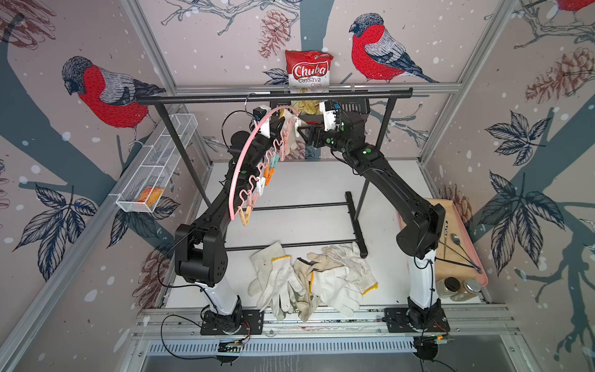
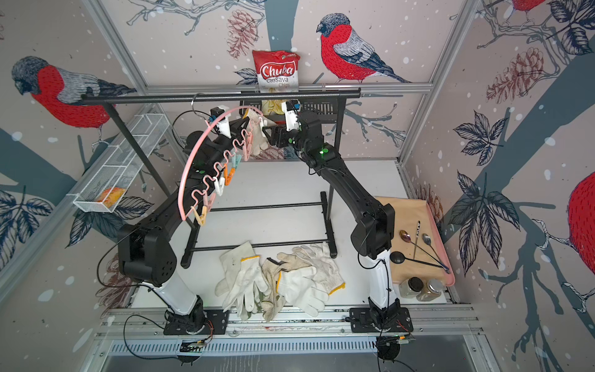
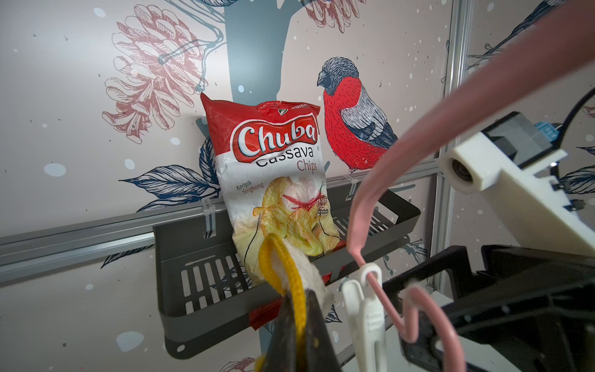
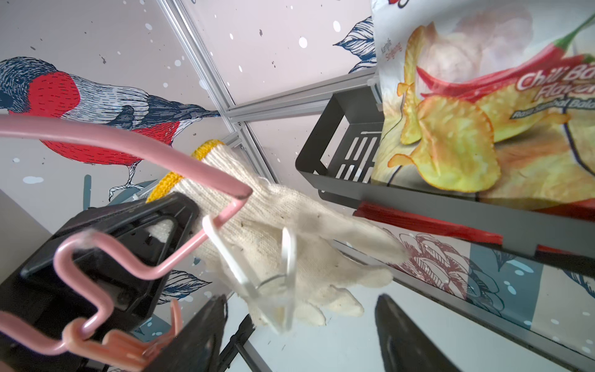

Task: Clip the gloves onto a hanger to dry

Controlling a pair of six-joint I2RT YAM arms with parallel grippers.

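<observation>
A pink hanger (image 1: 237, 170) with colored clips hangs from the rack's bar, turned at an angle. My left gripper is shut on the yellow-edged cuff of a white glove (image 4: 266, 217), which hangs with its fingers toward the back wall. At the hanger's end sits a white clip (image 4: 288, 260), in front of the glove in the right wrist view; whether it touches the glove I cannot tell. My right gripper stands open close to that clip, its fingers (image 4: 207, 331) apart with nothing gripped. More white gloves (image 1: 313, 279) lie piled on the table's front.
Black rack bar (image 1: 204, 99) runs above both arms. Close behind the grippers is a dark wall shelf (image 3: 186, 316) bearing a chips bag (image 3: 272, 179). A wire basket (image 1: 155, 161) hangs at left; a tray (image 1: 455, 260) with utensils lies at right. Mid-table is clear except for rack feet.
</observation>
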